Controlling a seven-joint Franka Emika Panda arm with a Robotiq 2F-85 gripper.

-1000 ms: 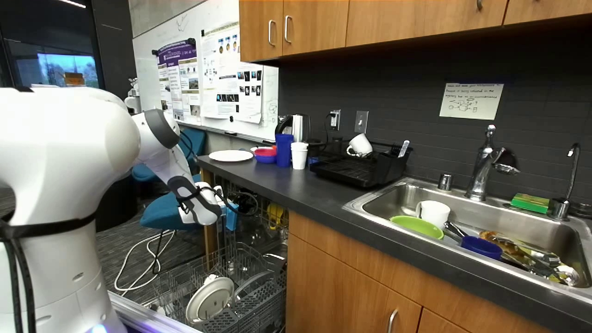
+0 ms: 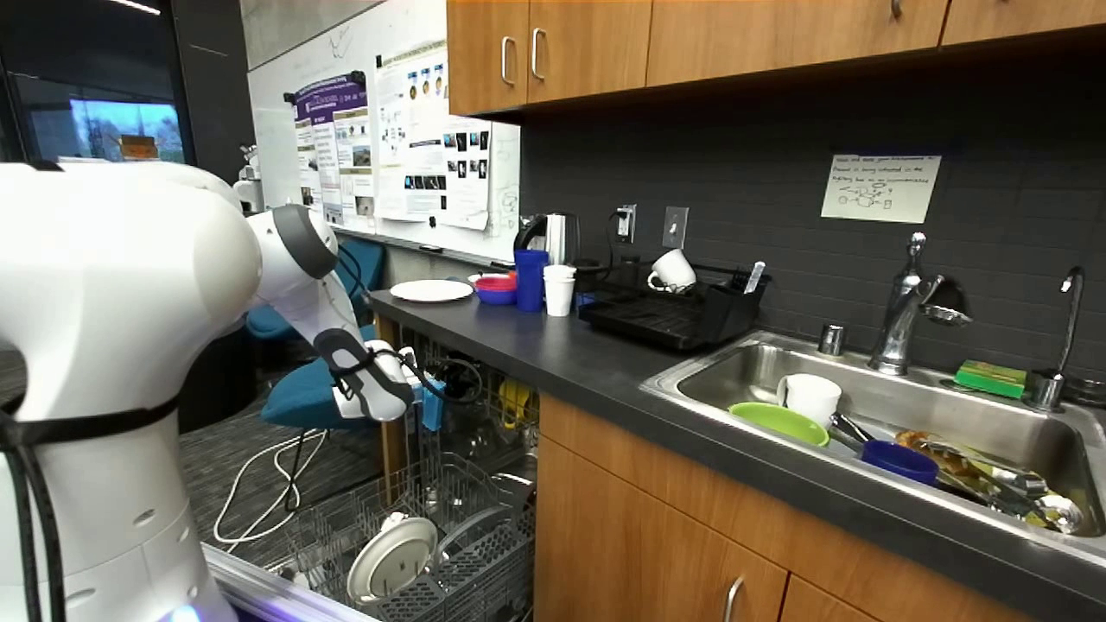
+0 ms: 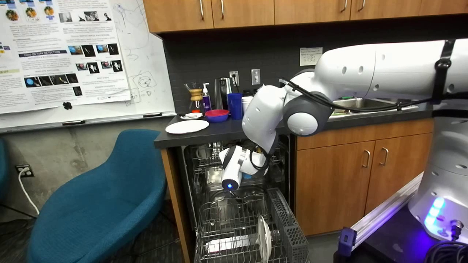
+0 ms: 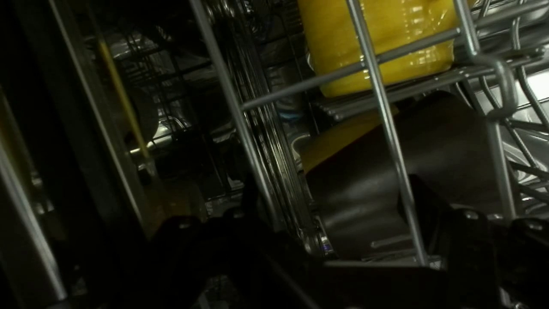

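My gripper is a very dark shape along the bottom of the wrist view, close against the metal wires of the upper dishwasher rack (image 4: 389, 139). What lies between its fingers is lost in shadow. Beyond those wires sit a yellow cup (image 4: 381, 43) and a dark mug-like thing (image 4: 401, 165) with a yellowish patch. From outside, the white wrist (image 2: 385, 394) is down in the dishwasher opening, below counter height. A light-blue piece (image 2: 431, 408) shows right beside it; whether it belongs to the hand is unclear.
The lower rack (image 3: 245, 219) is pulled out under the arm, with white plates (image 2: 399, 560) standing in it. The counter edge (image 3: 197, 138) is above the wrist. A wooden side panel (image 3: 173, 197) and a blue chair (image 3: 101, 193) stand left. The sink (image 2: 767, 363) holds several dishes.
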